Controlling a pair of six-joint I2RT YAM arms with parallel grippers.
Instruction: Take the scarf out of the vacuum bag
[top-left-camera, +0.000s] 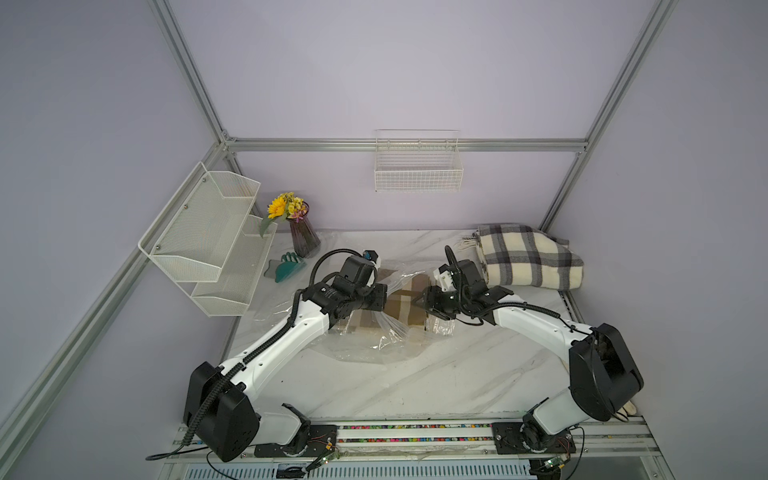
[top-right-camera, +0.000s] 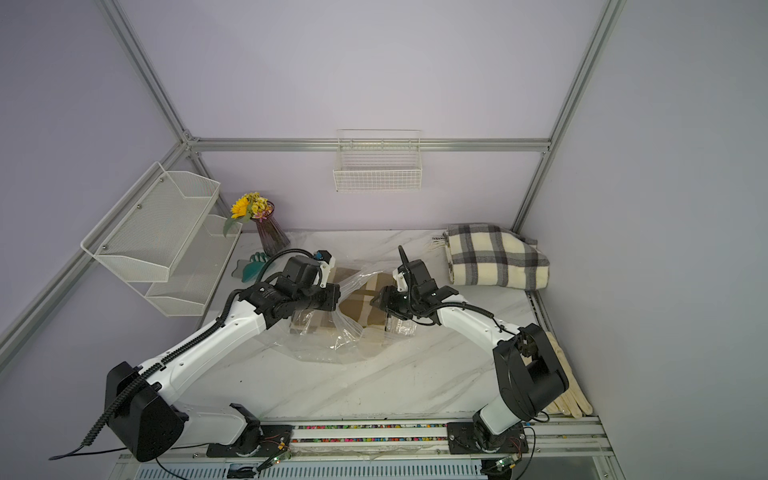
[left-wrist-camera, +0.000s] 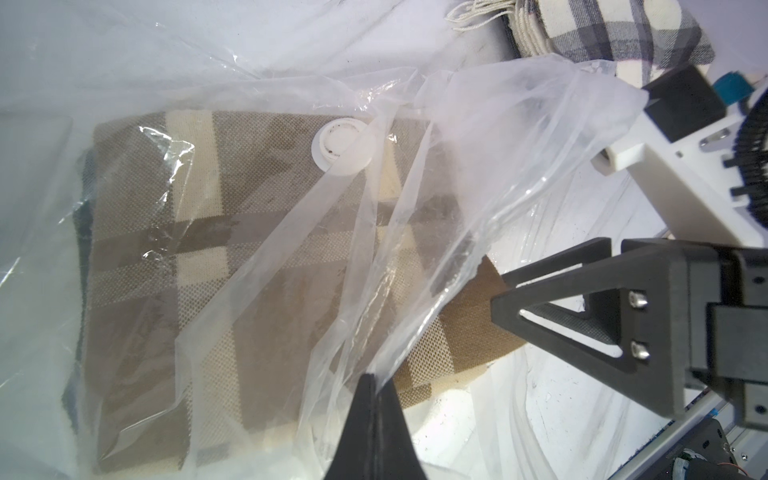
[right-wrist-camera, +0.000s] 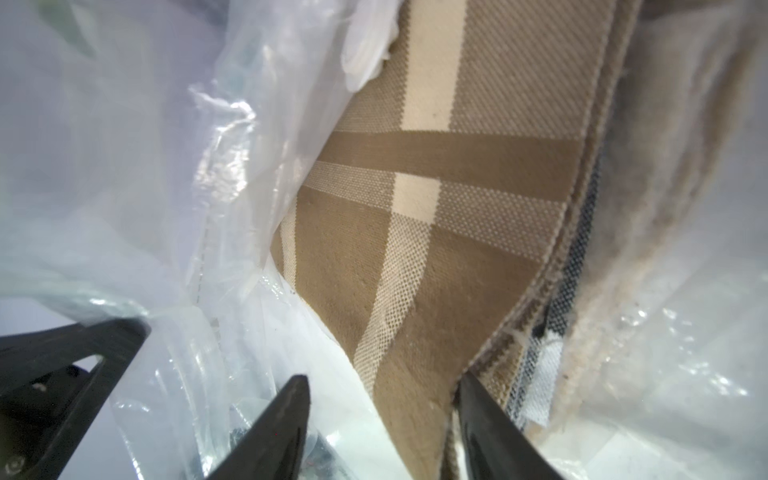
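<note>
The brown-and-cream plaid scarf lies folded mostly inside the clear vacuum bag, beneath a round white valve. In the left wrist view, my left gripper is shut on the rim of the bag's mouth, holding it raised. My right gripper is at the bag's mouth with its fingers spread apart. A corner of the scarf reaches down between those fingers, close to the right-hand one; whether it touches is unclear. From the top left view, the two arms hide part of the scarf.
A folded grey-and-white plaid blanket lies at the back right. Behind the left arm stand a flower vase and a teal item. White mesh shelves hang at left. The table front is clear.
</note>
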